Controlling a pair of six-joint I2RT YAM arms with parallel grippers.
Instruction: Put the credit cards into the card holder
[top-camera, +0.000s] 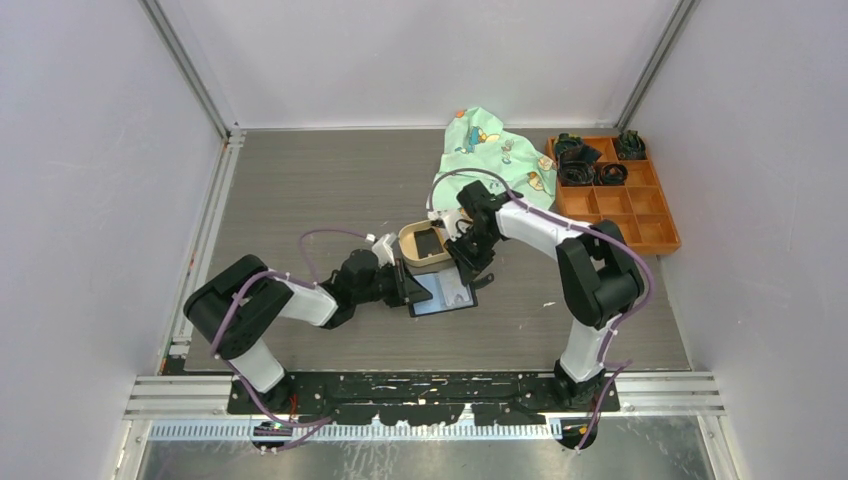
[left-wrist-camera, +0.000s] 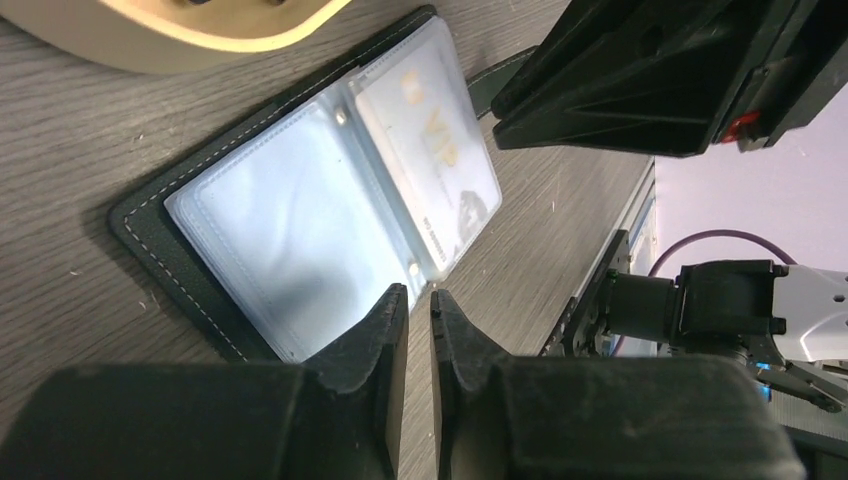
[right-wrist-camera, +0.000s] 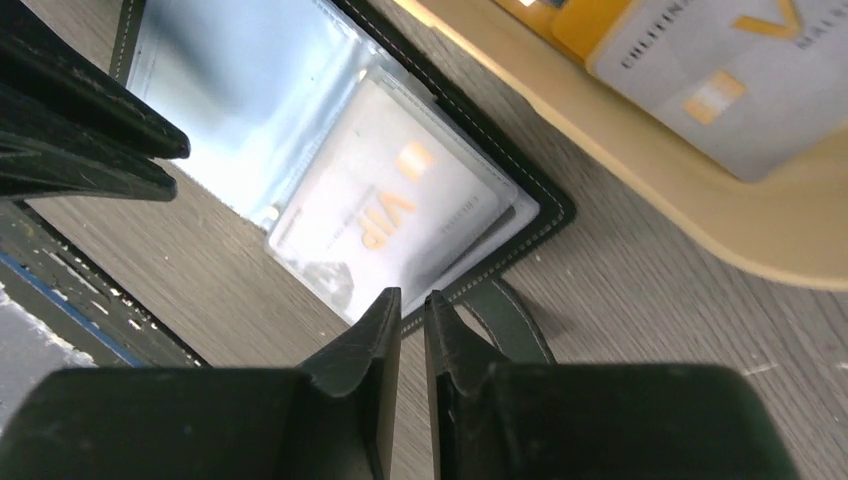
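The dark card holder (top-camera: 445, 291) lies spread open on the table, clear pockets facing up. In the left wrist view its near pocket (left-wrist-camera: 290, 215) shows no card. The other pocket holds a pale card with gold VIP lettering (right-wrist-camera: 390, 200). My left gripper is over the holder's lower edge, shut to a narrow gap with nothing visible between its fingers. Above the VIP side, my right gripper is shut the same way, the tabletop showing through the slit. More cards, among them a white and gold one (right-wrist-camera: 735, 90), lie in the beige basket (right-wrist-camera: 690, 215).
Close behind the holder stands the basket, partly covered by my right arm in the top view. A printed green cloth (top-camera: 490, 155) and an orange compartment tray (top-camera: 650, 205) with black items lie farther back. The holder's strap (right-wrist-camera: 510, 320) sticks out to the right. Table space is free at far left.
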